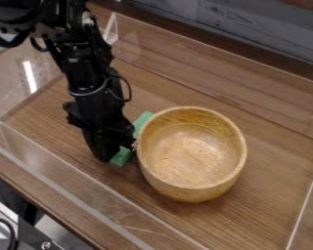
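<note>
My black gripper (101, 139) hangs low over the wooden table, just left of a large pale wooden bowl (192, 153). A green object (145, 122) lies between the gripper and the bowl, partly hidden by both. The gripper looks shut; whether anything is between its fingers is hidden.
The bare table (238, 88) is clear behind and to the right of the bowl. A wall runs along the back, and black cables lie at the lower left beyond the table's edge.
</note>
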